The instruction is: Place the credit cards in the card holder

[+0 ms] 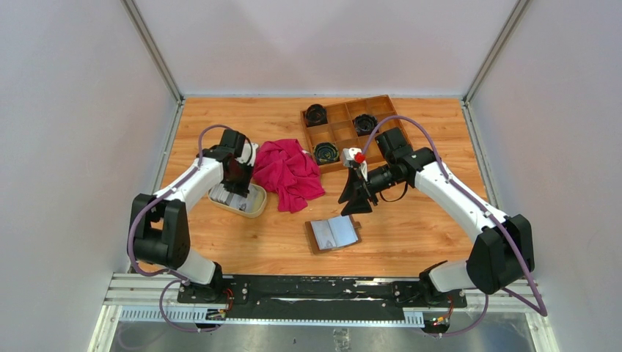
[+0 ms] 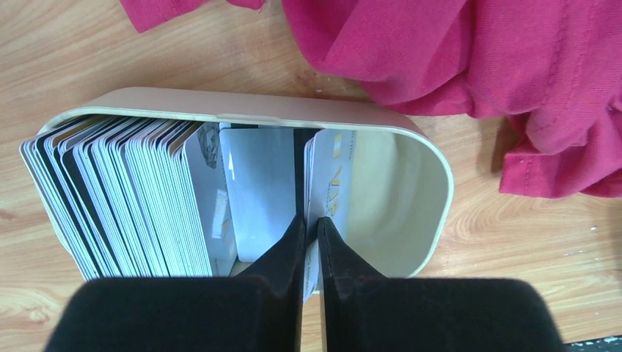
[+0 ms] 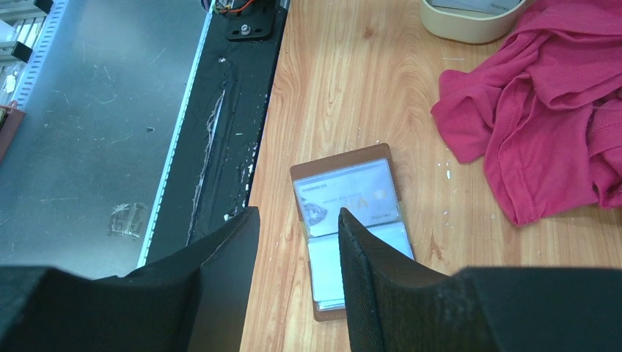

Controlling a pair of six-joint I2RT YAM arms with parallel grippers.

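Observation:
A cream box (image 2: 396, 191) holds a tight stack of cards (image 2: 125, 191) at its left end, a flat card (image 2: 260, 183) and a few upright cards (image 2: 330, 176) toward the right. My left gripper is down at those upright cards, fingertips close together on them; whether it grips them is unclear. The open brown card holder (image 1: 332, 233), with clear sleeves, lies at the front middle of the table. My right gripper hangs above and beside it, fingers apart and empty.
A pink cloth (image 1: 288, 173) lies right of the box. A wooden compartment tray (image 1: 342, 132) with black round pieces stands at the back. The table front between box and holder is clear.

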